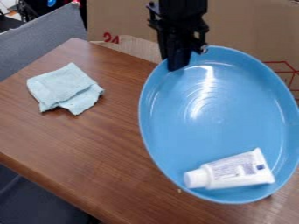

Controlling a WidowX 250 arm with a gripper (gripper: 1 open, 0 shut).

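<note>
My black gripper (179, 52) is at the top centre, shut on the upper left rim of a large blue oval plate (216, 105), which is held tilted toward the camera over the right side of the wooden table. A white toothpaste tube (229, 171) lies in the lower part of the plate, its cap toward the left.
A folded pale blue cloth (65, 87) lies on the left of the table (82, 157). A cardboard box wall (122, 22) stands behind. The front middle of the table is clear; a grey padded surface (35, 52) borders the left.
</note>
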